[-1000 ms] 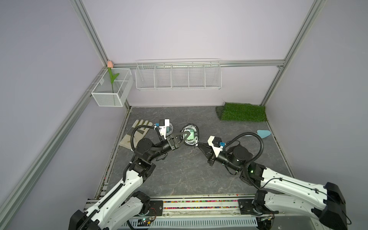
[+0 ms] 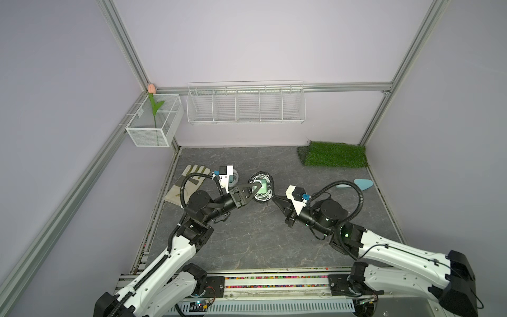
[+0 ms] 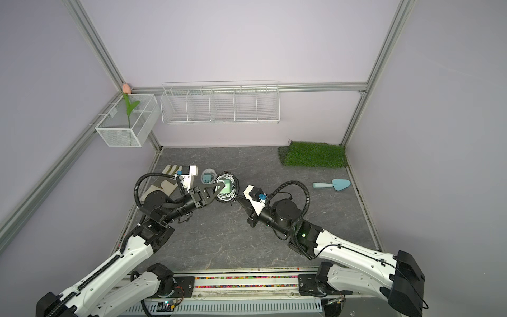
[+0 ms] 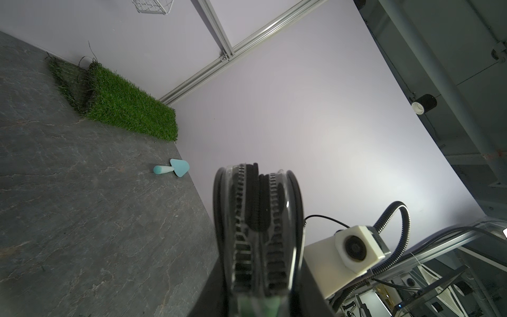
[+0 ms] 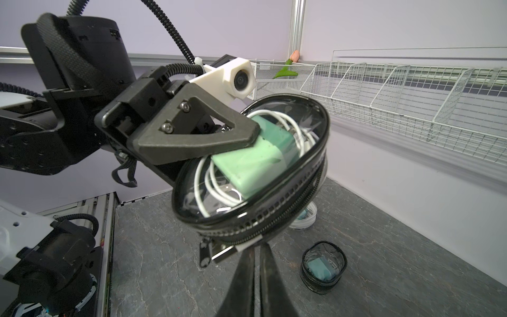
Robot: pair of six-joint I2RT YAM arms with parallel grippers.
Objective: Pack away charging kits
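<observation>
A clear round pouch with a black zipped rim (image 5: 311,153), holding a mint-green charger (image 5: 258,158) and coiled white cable, hangs tilted above the floor. My left gripper (image 2: 258,187) is shut on it across its flat faces; in the left wrist view the pouch's zipper edge (image 4: 258,222) stands facing the camera. My right gripper is shut at the lower rim, its tips at a small pale tab (image 5: 248,243) by the zipper. Two more pouches rest on the floor: a black-rimmed one (image 5: 322,269) with a teal charger and a white-rimmed one (image 3: 208,175).
A divided white wire rack (image 2: 245,105) hangs on the back wall. Left of it is a white basket (image 2: 153,140) with a tulip. A glove (image 2: 184,190), grass mat (image 2: 338,154) and blue trowel (image 3: 340,184) lie on the floor. The front floor is clear.
My right gripper has hardly shifted. The left gripper and its pouch have hardly moved.
</observation>
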